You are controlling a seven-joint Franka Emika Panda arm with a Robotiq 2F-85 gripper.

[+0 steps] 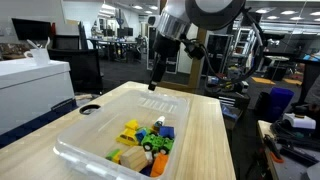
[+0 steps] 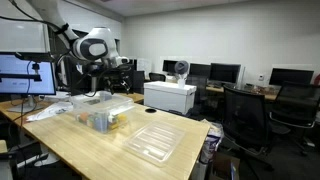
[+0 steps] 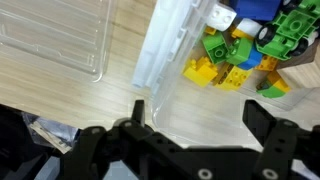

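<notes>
My gripper is open, its two dark fingers (image 3: 262, 122) wide apart and nothing held between them. In the first exterior view the gripper (image 1: 154, 78) hangs over the far end of a clear plastic bin (image 1: 85, 136). The bin holds several colourful toy blocks, among them yellow blocks (image 1: 129, 134), a green piece (image 1: 158, 143) and a tan wooden block (image 1: 134, 157). From the wrist, the blocks lie at the upper right, and the bin's wall (image 3: 176, 62) runs through the space ahead of the fingers.
A shallow clear tray or lid (image 2: 157, 143) lies flat on the wooden table, apart from the bin. Behind stands a white box (image 2: 171, 96), with a small black ring-shaped object (image 1: 90, 107) on the table nearby. Bare tabletop (image 2: 95, 142) shows in front.
</notes>
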